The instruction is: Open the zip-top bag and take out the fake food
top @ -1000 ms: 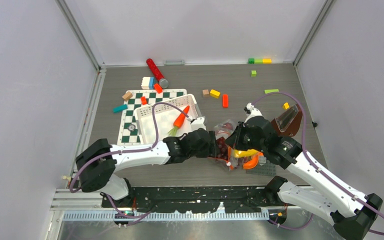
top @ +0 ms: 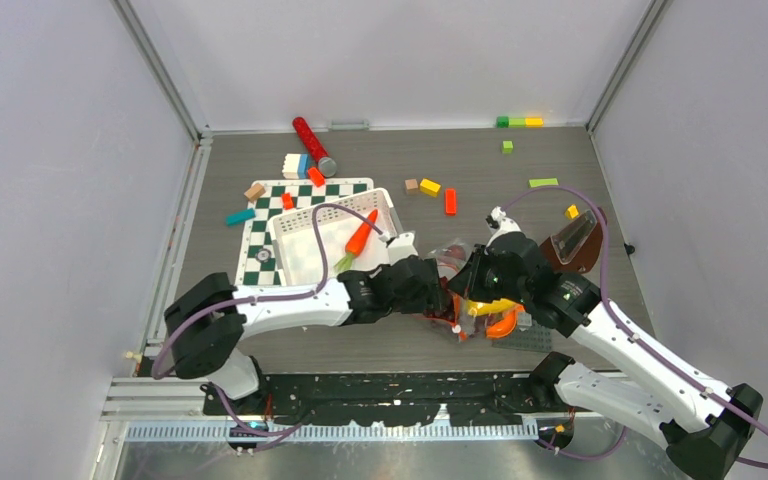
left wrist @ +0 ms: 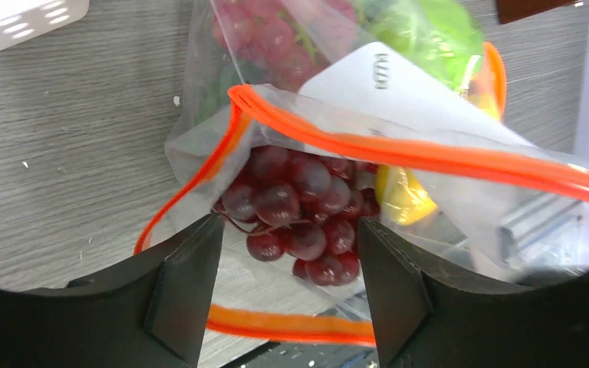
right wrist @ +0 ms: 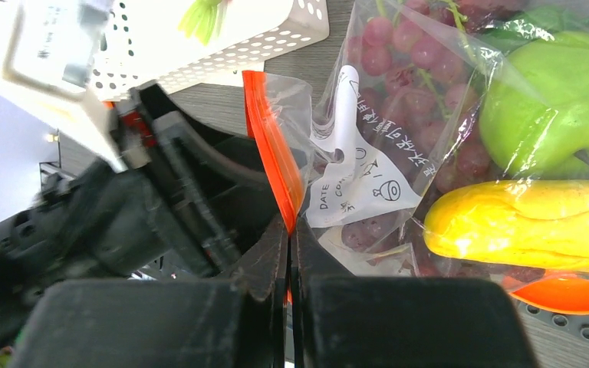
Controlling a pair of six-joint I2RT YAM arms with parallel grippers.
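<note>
The clear zip bag [right wrist: 399,100] lies with its orange-edged mouth [left wrist: 337,146] gaping toward my left gripper. Pinched between the fingers of my right gripper, which is shut, is the orange zip strip [right wrist: 272,149]. My left gripper is part open at the bag's mouth, its fingertips on either side of a bunch of dark red grapes [left wrist: 307,188]; whether they touch it I cannot tell. Also inside the bag are paler red grapes [right wrist: 429,92], a green pepper [right wrist: 548,100], a yellow food piece [right wrist: 521,222] and an orange piece [right wrist: 564,293].
A white basket [top: 282,245] holding a toy carrot [top: 358,240] stands left of the bag, over a checkered board [top: 257,240]. Loose blocks, including an orange block [top: 450,201], lie behind. A brown container [top: 585,250] is at the right. Bare table lies in front.
My left gripper has moved right, into the bag's mouth, over the last second, with its arm moving right along with it. The right arm and the basket stay in place.
</note>
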